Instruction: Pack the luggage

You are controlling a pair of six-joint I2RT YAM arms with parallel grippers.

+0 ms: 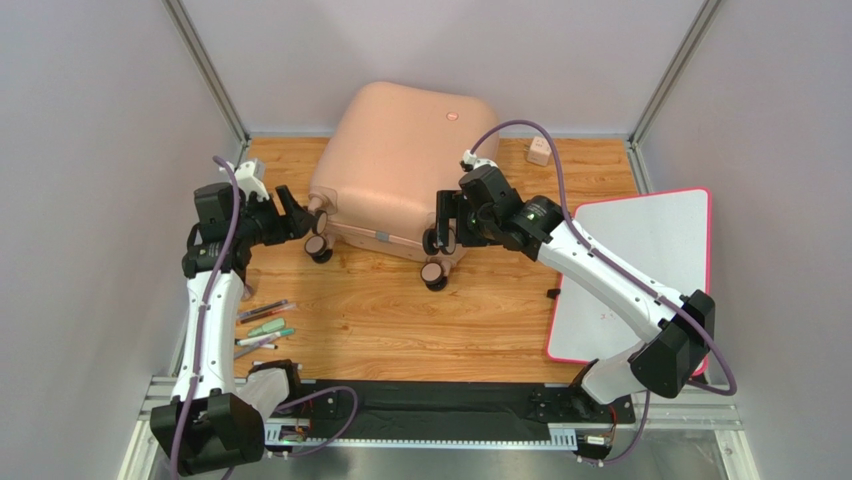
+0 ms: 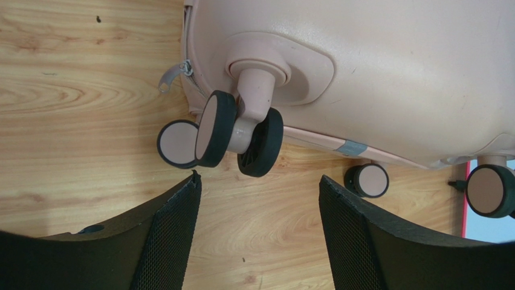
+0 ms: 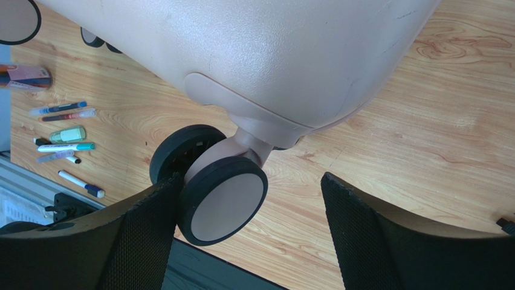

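Observation:
A pink hard suitcase lies closed at the back of the table, wheels toward the front. My left gripper is open beside its left wheels; in the left wrist view a double caster sits just beyond the fingertips, with nothing gripped. My right gripper is open at the right front wheel; in the right wrist view one finger overlaps that double caster, and I cannot tell whether they touch. The other finger stands clear over wood.
A whiteboard lies at the right, a small block at the back right. Pens and markers are scattered at the front left. The front middle of the table is clear.

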